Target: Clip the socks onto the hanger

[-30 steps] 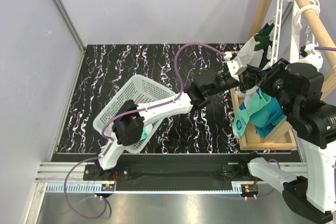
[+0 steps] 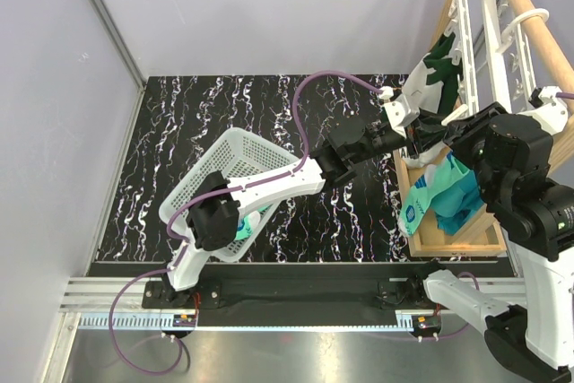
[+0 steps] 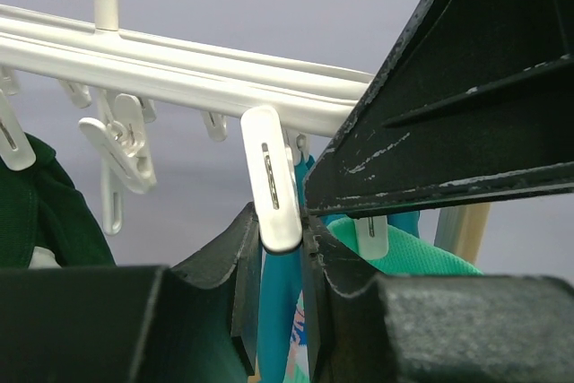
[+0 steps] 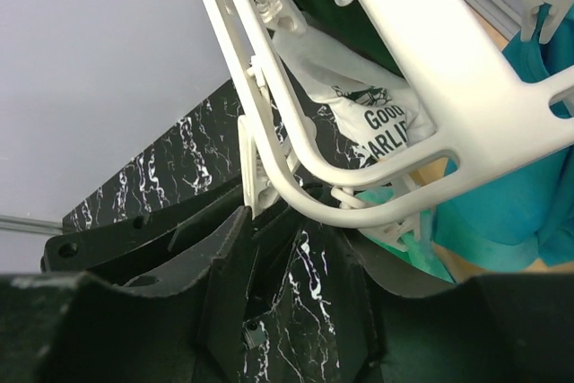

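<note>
The white hanger hangs from the wooden rack at the right. From it hang a green-and-white sock, a mint sock and a turquoise sock. My left gripper is shut on a white clip under the hanger bar, one finger on each side. Right beside it in the left wrist view, the right gripper's black finger reaches in. In the right wrist view my right gripper stands open at the hanger's corner; the left gripper's dark body shows between its fingers.
A white basket with a bit of mint cloth inside stands on the black marbled table. Wooden poles rise beside the hanger. More empty clips hang close to the left gripper.
Over the last second the hanger has swung left and turned, its near end now beside the grippers; the green-and-white sock moved with it. Both arms have shifted only slightly.
</note>
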